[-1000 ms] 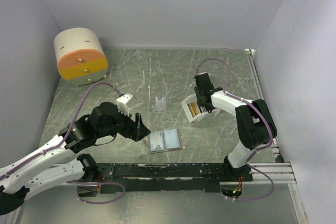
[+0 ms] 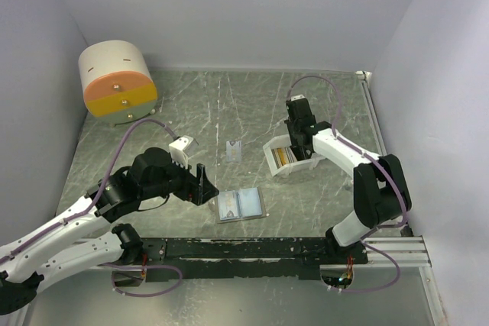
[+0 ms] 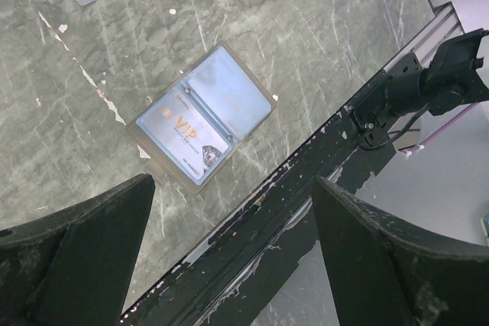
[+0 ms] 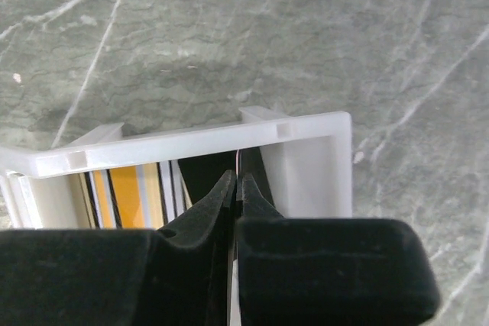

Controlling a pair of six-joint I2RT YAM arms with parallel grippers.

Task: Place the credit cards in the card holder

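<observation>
A card holder (image 3: 206, 112) lies open on the table, a VIP card visible in it. A loose silver VIP card (image 2: 234, 150) lies above it. A white box (image 2: 273, 158) holds several cards (image 4: 134, 195) standing on edge. My right gripper is shut at the box's right part, over a dark area beside the cards; a thin pale-red line shows at its tips, too fine to identify. My left gripper (image 2: 202, 185) stands open with nothing between its fingers, left of the card holder.
A small drawer cabinet (image 2: 118, 82) stands at the back left. Walls close in both sides and the back. The middle and left of the table (image 2: 191, 104) are mostly clear.
My right arm has moved slightly toward the back of the table over the white box. My left arm stays still.
</observation>
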